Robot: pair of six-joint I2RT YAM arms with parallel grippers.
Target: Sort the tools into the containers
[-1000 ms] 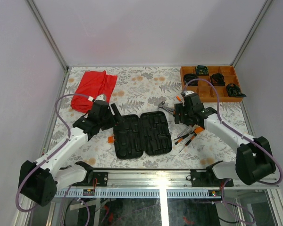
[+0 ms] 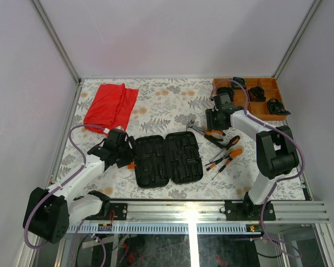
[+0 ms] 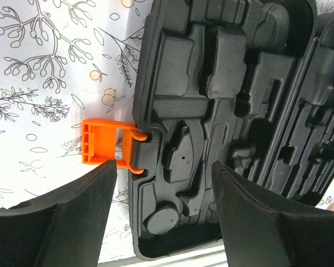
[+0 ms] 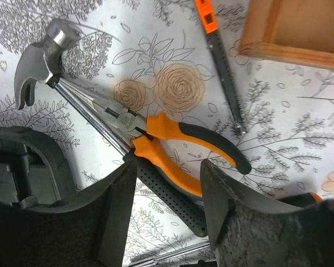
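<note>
An open black tool case lies mid-table, its moulded slots empty. My left gripper is part open above the case's left edge, where an orange latch sticks out; nothing is between its fingers. Over the tools on the right, my right gripper also stands part open and holds nothing. Below it, in the right wrist view, the pliers with orange-black handles lie across the hammer. A box cutter lies apart, near the wooden box. Several screwdrivers lie in front of the right arm.
A wooden compartment box holding dark bundles stands at the back right. Folded red cloth covers the back left. The table's back middle is clear.
My left gripper has moved slightly left and toward the front, down to the case's edge. The right gripper has shifted toward the back, over the pliers and hammer. The tools have not visibly moved.
</note>
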